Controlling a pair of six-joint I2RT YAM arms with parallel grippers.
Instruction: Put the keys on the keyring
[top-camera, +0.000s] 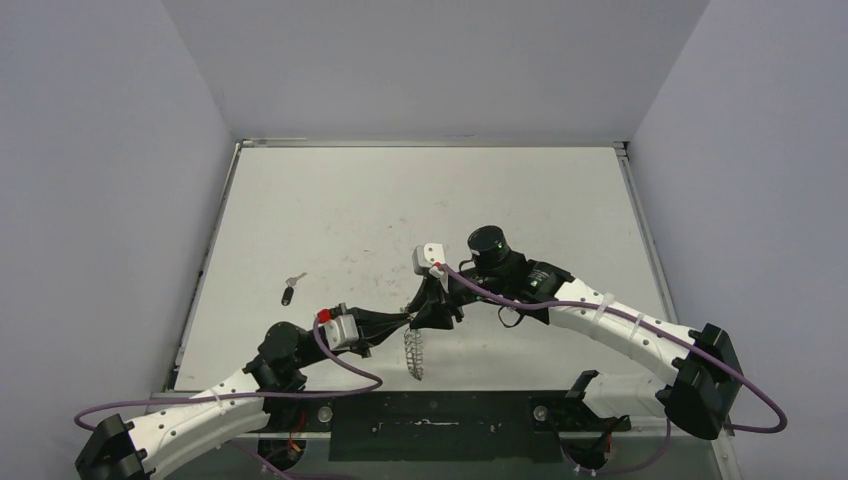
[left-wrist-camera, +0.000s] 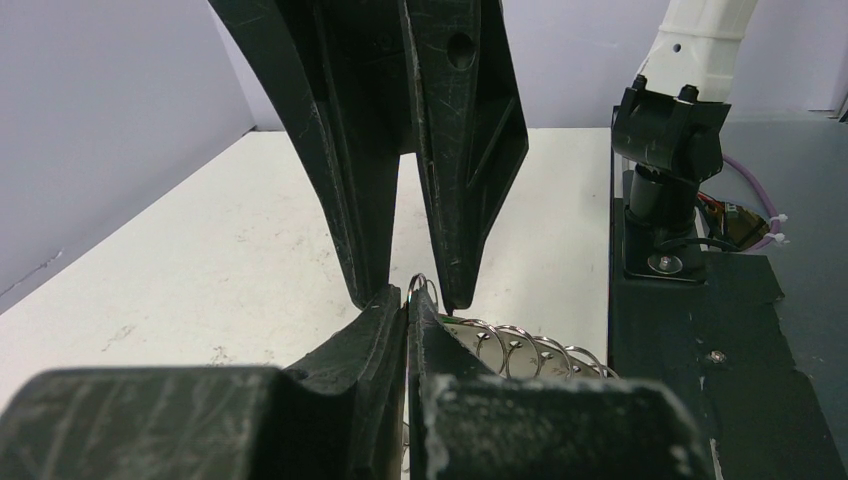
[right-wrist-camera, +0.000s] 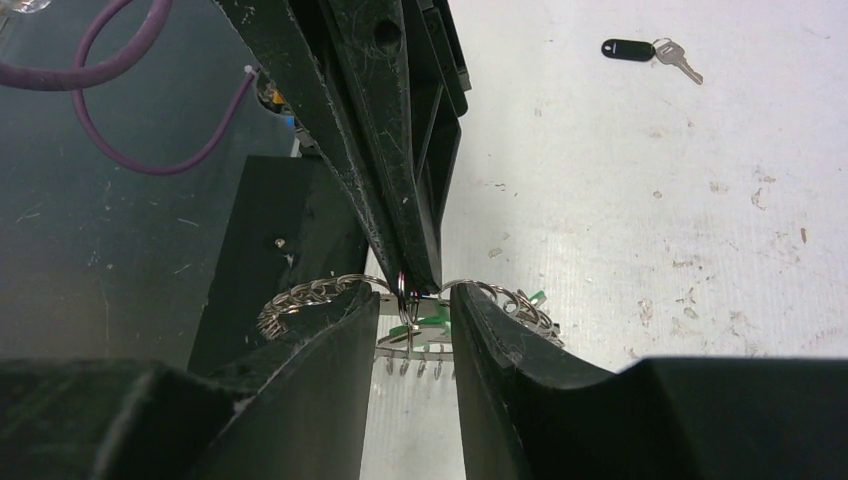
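Observation:
My left gripper (top-camera: 405, 318) is shut on a thin wire ring (left-wrist-camera: 420, 281), part of a bunch of metal rings (top-camera: 414, 350) on a strip hanging below it. In the left wrist view my right gripper stands part open just beyond that ring, its fingertips either side. In the right wrist view the ring's loop (right-wrist-camera: 406, 310) shows between the right fingers, with nothing visibly gripped by them. The key (right-wrist-camera: 676, 58) with its black tag (right-wrist-camera: 627, 50) lies on the white table, at the left in the top view.
The white table (top-camera: 420, 200) is clear at the back and right. Grey walls surround it. A dark metal plate (top-camera: 445, 425) runs along the front edge between the arm bases, with purple cables looping along both arms.

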